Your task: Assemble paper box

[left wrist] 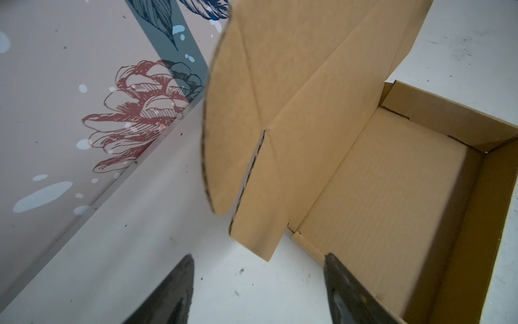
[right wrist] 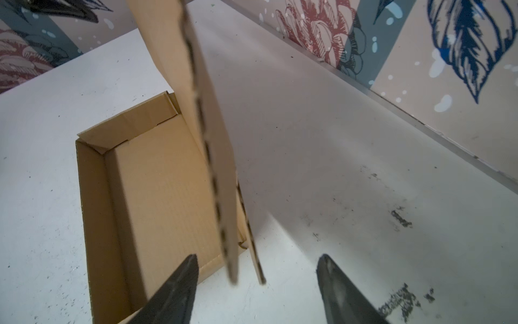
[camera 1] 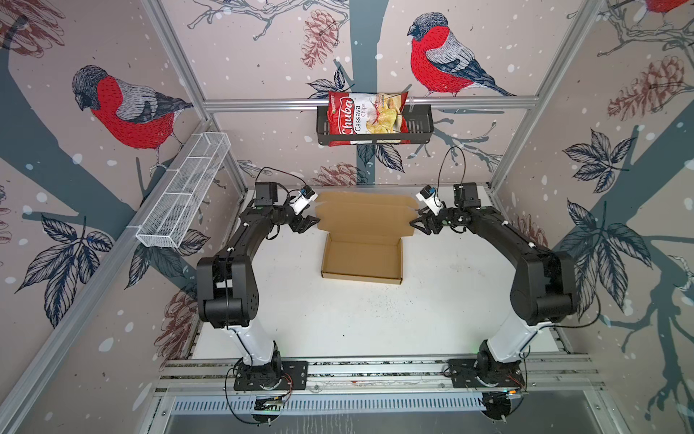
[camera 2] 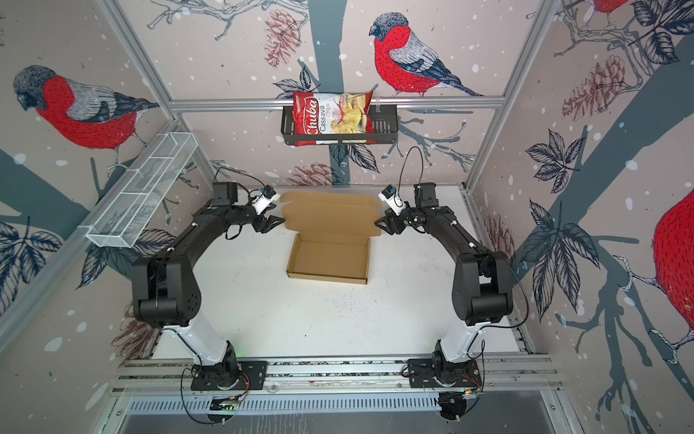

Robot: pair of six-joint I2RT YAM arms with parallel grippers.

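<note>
The brown cardboard box (camera 1: 361,260) lies on the table with its tray walls up and its lid (camera 1: 365,217) raised at the far side. In the left wrist view, the lid's side flap (left wrist: 259,210) hangs folded near my left gripper, which is open and empty at the box's left. On the other side, my right gripper stands with its fingers apart. The lid's edge (right wrist: 226,237) and a thin flap (right wrist: 251,243) show between and beyond those fingers, with nothing visibly pinched.
A white wire shelf (camera 1: 184,191) hangs on the left wall, and a black basket (camera 1: 376,137) with a chip bag (camera 1: 368,115) is mounted at the back. Much of the white table (camera 1: 361,322) in front of the box is clear.
</note>
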